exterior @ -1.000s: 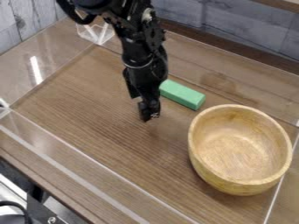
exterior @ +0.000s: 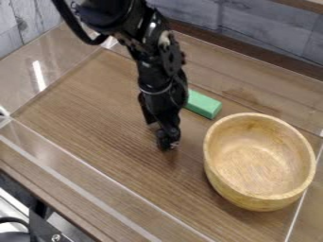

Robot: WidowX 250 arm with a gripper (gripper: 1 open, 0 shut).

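The black arm reaches down from the top, and its gripper [exterior: 164, 130] hangs low over the wooden table [exterior: 101, 161], just left of and below a green block [exterior: 205, 104]. The gripper is open by the look of its spread parts, though the dark fingertips are hard to make out. I cannot tell whether anything lies between them.
A large pale wooden bowl [exterior: 259, 161] takes up the right side of the table. The left and front of the table are clear, with edges at the far left and back.
The gripper has come slightly toward the front of the table and lower. The green block and the bowl have not visibly moved.
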